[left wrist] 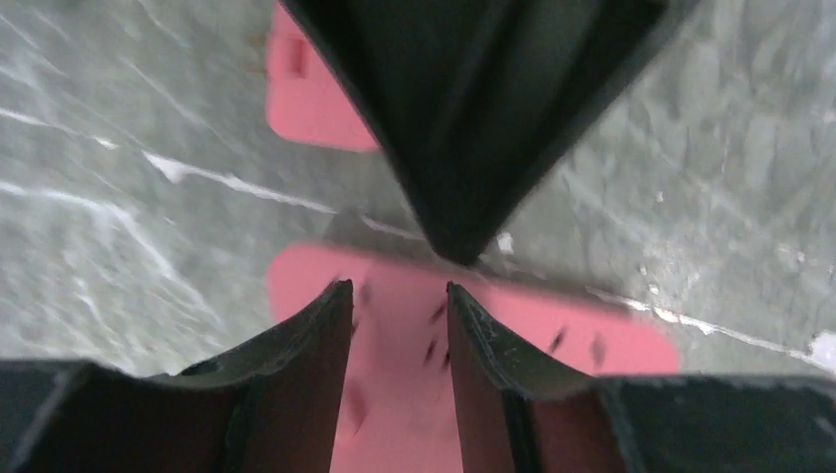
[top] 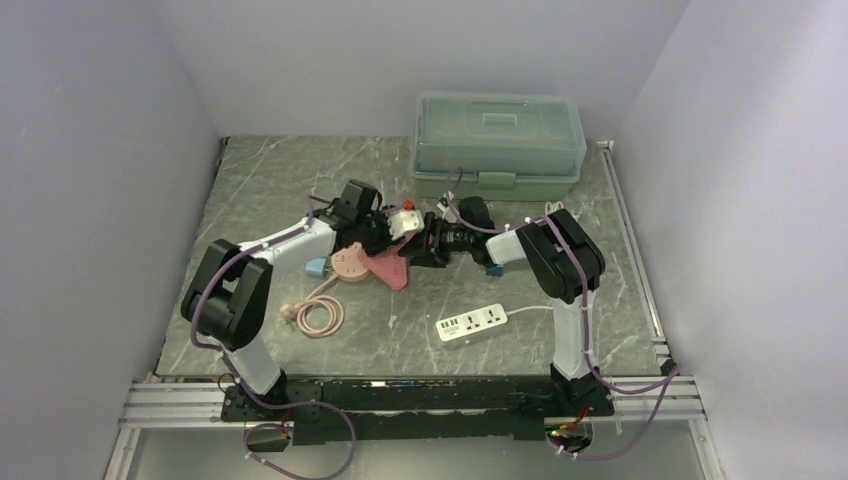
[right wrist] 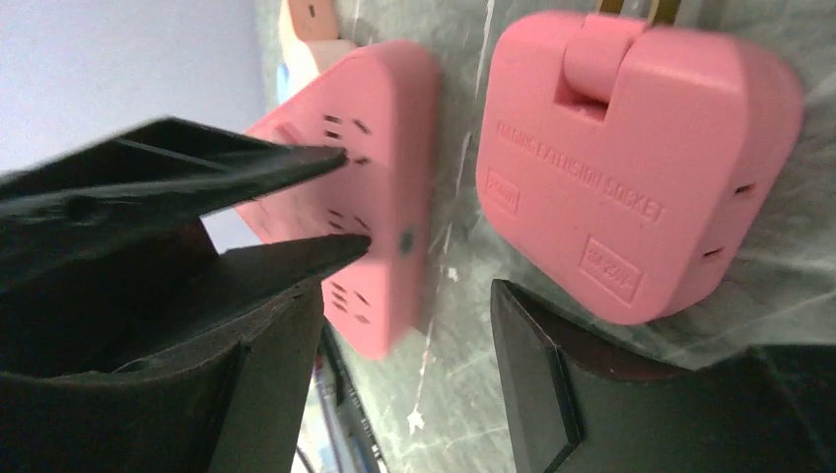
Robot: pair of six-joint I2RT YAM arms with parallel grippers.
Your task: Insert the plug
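In the left wrist view a pink socket (left wrist: 394, 271) with dark slots lies at my left gripper, whose narrowed fingers (left wrist: 340, 320) stand against it, shut on it. The right wrist view shows the same socket (right wrist: 394, 128) behind the left fingers. To its right sits a second pink piece (right wrist: 631, 168), marked as an extension socket, with brass prongs (right wrist: 641, 10) at the top; a gap separates the two there. My right gripper is part open, nothing visible between its fingers. From above, both grippers meet over the table's middle, hiding the contact.
A pale pink base (top: 349, 263) with a coiled cord (top: 325, 316) and a blue adapter (top: 317, 267) lie left. A white power strip (top: 472, 321) is in front, a green box (top: 500, 150) behind. The back left of the table is clear.
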